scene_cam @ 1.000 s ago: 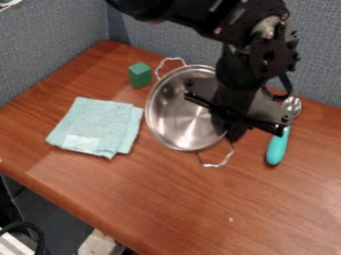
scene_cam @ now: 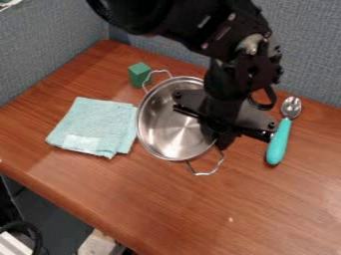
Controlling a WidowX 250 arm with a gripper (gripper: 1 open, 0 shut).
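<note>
A shiny steel pot with wire handles sits near the middle of the wooden table. My gripper is over its right side, fingertips down by the right rim; whether it is shut on the rim is hidden by the gripper body.
A folded pale blue towel lies left of the pot, and a green block behind it. A spoon with a teal handle lies to the right. The front of the table is clear. Grey padded walls stand behind.
My gripper and the pot have moved a little toward the left and down in the view since a second ago, and more of the spoon shows.
</note>
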